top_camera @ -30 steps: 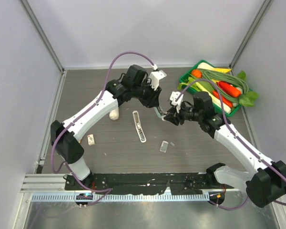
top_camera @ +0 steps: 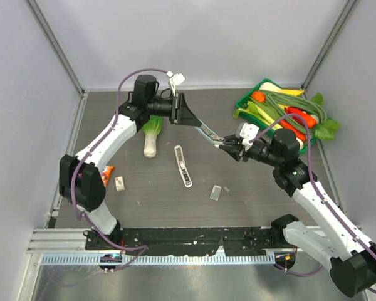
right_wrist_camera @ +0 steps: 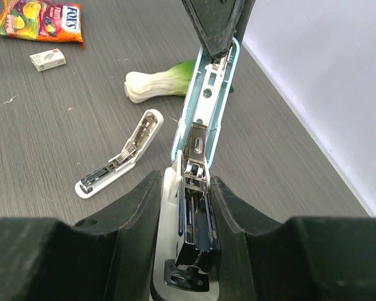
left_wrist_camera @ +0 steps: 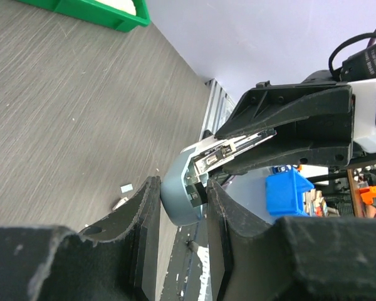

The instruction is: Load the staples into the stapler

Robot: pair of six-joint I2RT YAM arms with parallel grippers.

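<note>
Above the table hangs an unfolded stapler (top_camera: 208,133), light blue and white, between both grippers. My left gripper (top_camera: 197,123) is shut on the end of its light-blue arm (right_wrist_camera: 223,94). My right gripper (top_camera: 220,145) has its fingers along both sides of the white base (right_wrist_camera: 165,219); whether they press on it is unclear. The metal magazine (right_wrist_camera: 195,232) shows between those fingers. Below on the table, a grey block (top_camera: 215,192), possibly staples, lies beside a small pale piece (top_camera: 226,189).
A second, white stapler (top_camera: 183,166) lies unfolded at mid-table. To the left are a small white box (top_camera: 120,183) and an orange snack bag (right_wrist_camera: 40,20). The leek (top_camera: 151,135) lies at the back. A green basket (top_camera: 239,101) of vegetables stands back right.
My left gripper has moved left from close beside the right one, and the blue arm now shows stretched between them. The right gripper has shifted slightly right.
</note>
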